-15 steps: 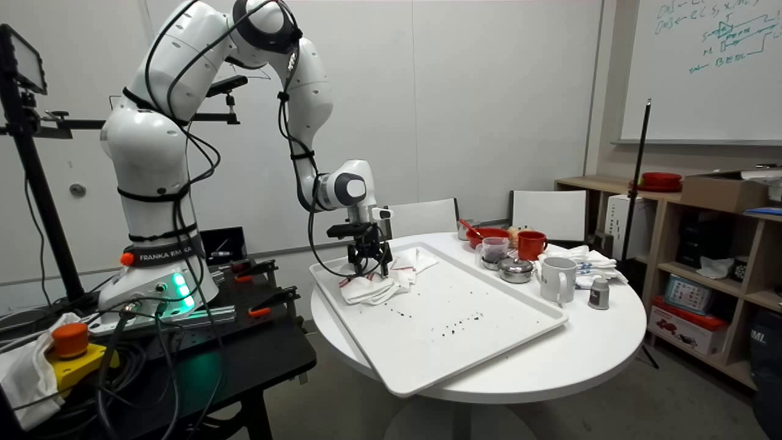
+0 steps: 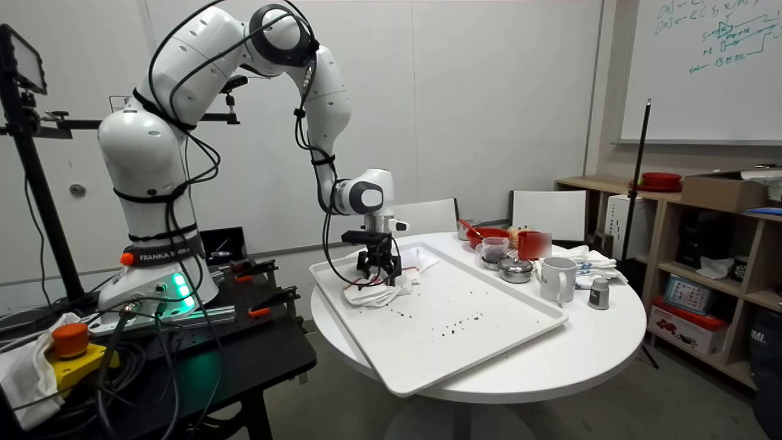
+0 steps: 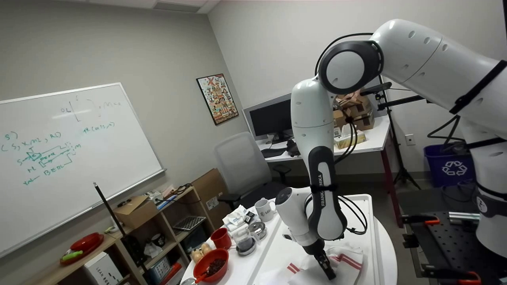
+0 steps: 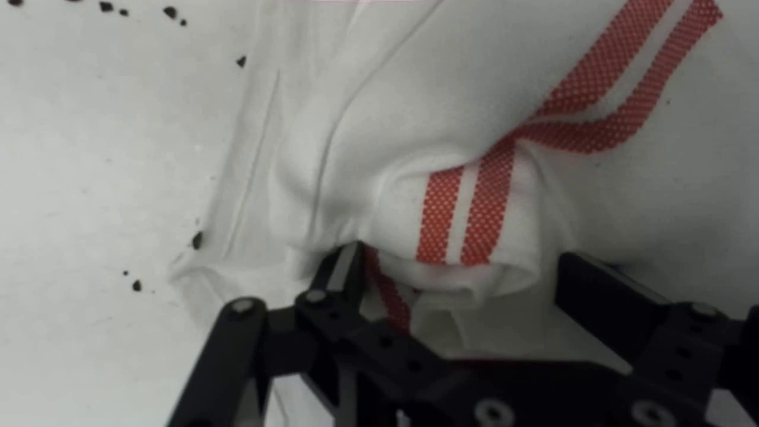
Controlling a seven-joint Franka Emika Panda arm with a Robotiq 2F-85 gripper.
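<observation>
A white cloth with red stripes [image 4: 405, 128] lies rumpled on the white tray [image 2: 440, 359], toward the tray's far left in exterior view 1. My gripper is down at the cloth, pointing into it. In the wrist view its black fingers [image 4: 605, 302] stand apart, with a striped fold of cloth lying between them; neither is seen pressing on the fold from both sides. The left fingertip is partly tucked under the cloth's edge. Exterior view 2 shows the gripper [image 3: 330, 271] touching or just over the cloth [image 3: 352, 271].
Dark crumbs [image 2: 462, 322] are scattered over the tray's middle, which is otherwise bare. Beyond the tray stand a grey mug [image 2: 558, 280], a metal tin [image 2: 516, 271], a small grey shaker [image 2: 599, 294], a red bowl [image 3: 214, 266] and another heap of cloth [image 2: 586, 263].
My arm has shifted right and slightly lower in exterior view 1, moving the gripper farther over the cloth. The cloth's place on the tray looks much the same.
</observation>
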